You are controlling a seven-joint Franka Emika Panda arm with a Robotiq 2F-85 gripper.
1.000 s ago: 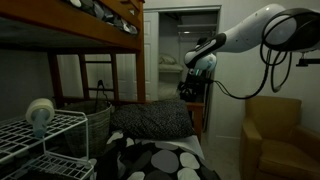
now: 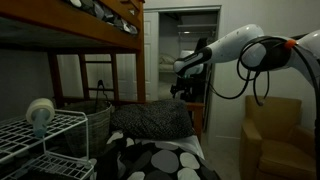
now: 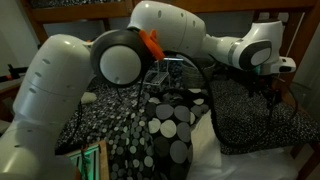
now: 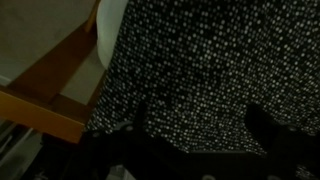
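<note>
A dark pillow (image 2: 152,120) with pale speckles lies at the head of the bed. Its speckled surface (image 4: 215,65) fills most of the wrist view. My gripper is open above it, its two dark fingers wide apart with nothing visible between them. In the second exterior view the gripper (image 3: 277,98) hangs over the pillow (image 3: 245,132); whether it touches cannot be told. A dark blanket (image 2: 158,162) with grey and white dots is spread on the bed in front of the pillow.
A white wire rack (image 2: 45,145) with a paper roll (image 2: 40,112) stands at the left, near a woven basket (image 2: 98,125). The wooden upper bunk (image 2: 70,37) overhangs that side. A brown armchair (image 2: 278,140) sits at the right.
The arm has stretched out, its near part swinging lower at the right. My gripper has shifted slightly left and down. Pillow and blanket look unmoved.
</note>
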